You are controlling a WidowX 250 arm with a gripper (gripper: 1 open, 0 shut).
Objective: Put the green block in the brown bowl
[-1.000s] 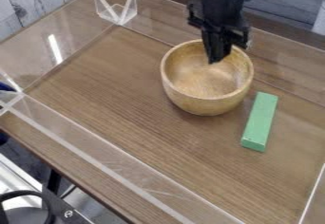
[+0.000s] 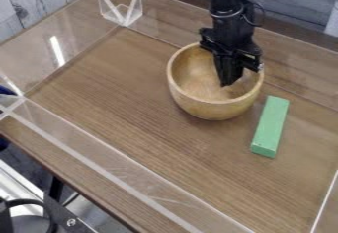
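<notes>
The brown bowl (image 2: 214, 110) stands upright near the middle of the wooden table. To its right, apart from it, the long green block (image 2: 270, 127) lies flat on the tabletop. My black arm comes in from the top of the camera view, and its gripper (image 2: 228, 77) overlaps the far right part of the bowl's opening. The fingers are small and dark, so their spacing is unclear, as is whether they touch the bowl. No object shows in the bowl's visible interior.
A white angular frame (image 2: 121, 6) stands at the back left. A dark rounded device (image 2: 27, 217) occupies the lower left corner, beyond the table edge. Bare table (image 2: 145, 143) lies left of and in front of the bowl.
My gripper has come lower in view, further across the bowl's opening. Bowl and green block appear unmoved.
</notes>
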